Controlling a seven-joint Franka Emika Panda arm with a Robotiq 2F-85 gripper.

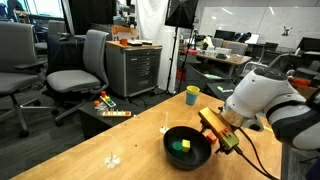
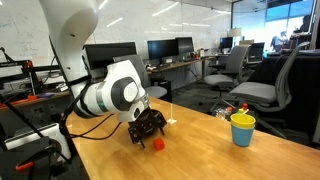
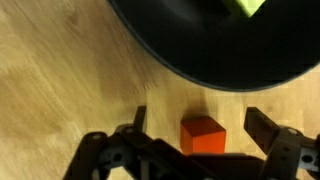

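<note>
An orange-red block (image 3: pixel 202 136) rests on the wooden table beside the black bowl, and in the wrist view it lies between my open fingers. The gripper has nothing in its hold. Above the block in that view curves the rim of the black bowl (image 3: pixel 150 45), with part of a green-yellow block (image 3: pixel 246 6) inside. Exterior view 1 shows the bowl (image 1: pixel 172 153) holding a yellow block (image 1: pixel 186 145) and a green one (image 1: pixel 177 146). In exterior view 2 the red block (image 2: pixel 158 144) sits just by my gripper (image 2: pixel 147 140).
A blue-and-yellow cup (image 1: pixel 192 95) stands farther back on the table. A white object (image 1: pixel 113 159) lies on the left part of the tabletop, and a thin white one (image 1: pixel 165 123) is behind the bowl. The table's left area is mostly clear.
</note>
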